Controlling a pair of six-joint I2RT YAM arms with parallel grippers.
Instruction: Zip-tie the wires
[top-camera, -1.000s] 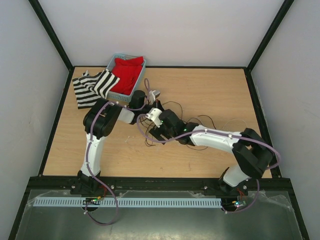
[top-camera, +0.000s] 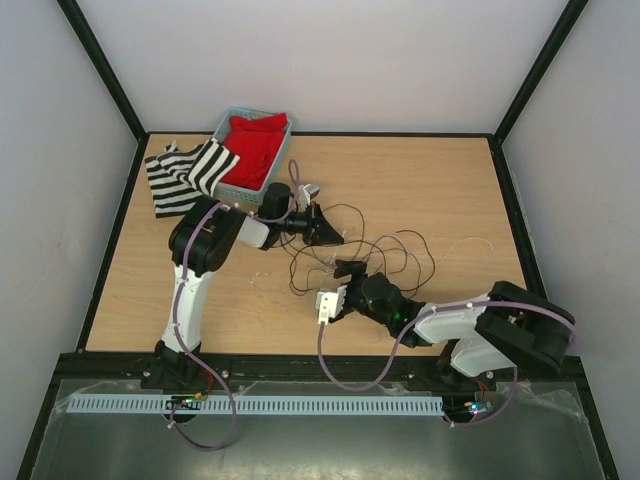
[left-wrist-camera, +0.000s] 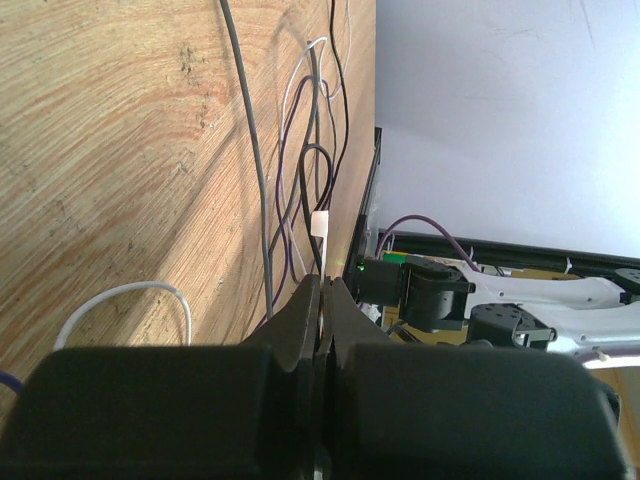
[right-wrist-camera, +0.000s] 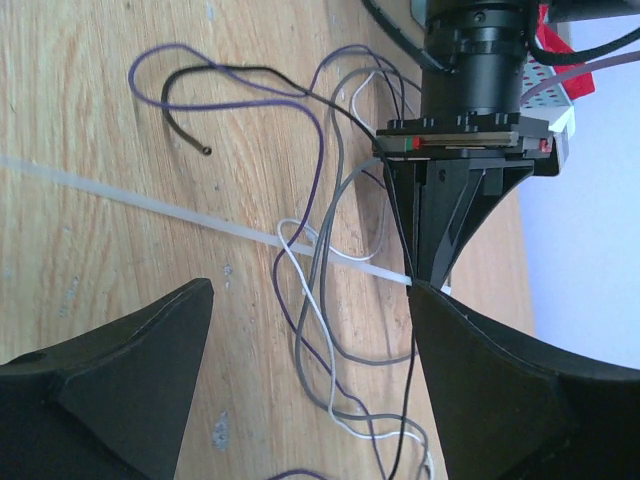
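A translucent white zip tie (right-wrist-camera: 165, 208) runs across the right wrist view, crossing the bundle of black, grey, purple and white wires (right-wrist-camera: 318, 270). Its far end is gripped by my left gripper, and in the left wrist view its pale head (left-wrist-camera: 320, 223) sticks out past the shut fingertips of the left gripper. My right gripper is open above the wires, nothing held between its fingers. From the top, the right gripper (top-camera: 337, 287) stands just in front of the left one (top-camera: 340, 240). Whether the strap passes under every wire is hard to tell.
At the back left stands a blue basket (top-camera: 244, 192) with red cloth (top-camera: 255, 145) in it. A striped cloth (top-camera: 178, 183) lies beside it. Loose wire loops (top-camera: 425, 250) spread to the right. The table's back right is bare.
The right gripper has moved back from the left gripper toward the table's front, and its arm has turned. More wires show now. The left arm has stayed nearly still.
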